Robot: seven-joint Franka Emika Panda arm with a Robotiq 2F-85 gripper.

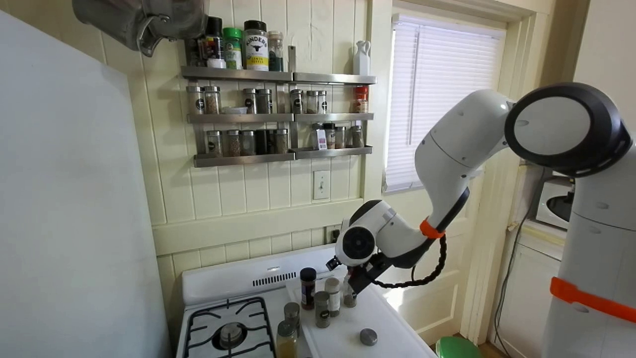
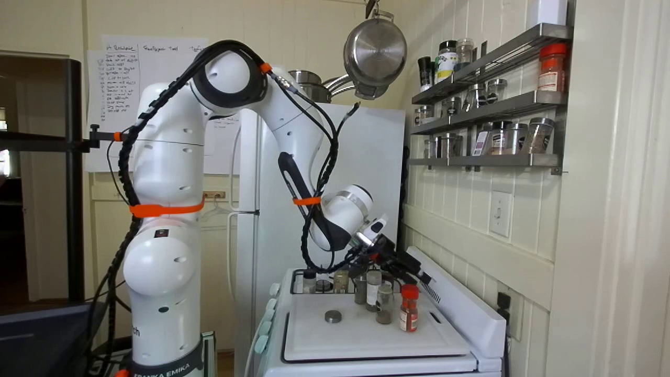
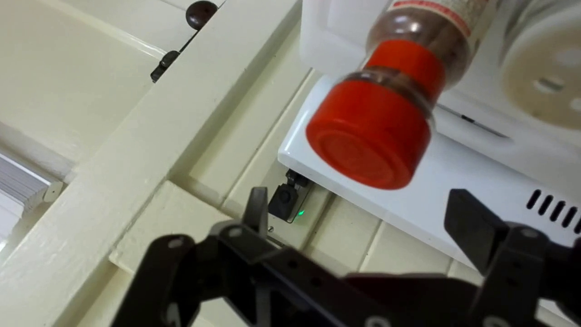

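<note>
A red-capped spice bottle [image 3: 376, 125] looms large in the wrist view, just beyond my gripper's fingers. My gripper is open, its two dark fingers wide apart with nothing between them. In exterior view 2 the same red-capped bottle [image 2: 409, 309] stands upright on the white stove cover [image 2: 377, 342], with my gripper [image 2: 411, 267] above and behind it, tilted toward the wall. Beside it stand a clear jar [image 2: 384, 308] and a white-labelled bottle [image 2: 372, 292]. The arm hides most of the red-capped bottle in exterior view 1.
A round metal lid [image 1: 368, 337] lies flat on the cover, with clear surface around it. A dark-capped bottle [image 1: 307, 289] and several jars crowd the burner side. The stove's back panel [image 2: 461, 308] rises close to the gripper. Wall shelves [image 1: 244, 117] hold more spices.
</note>
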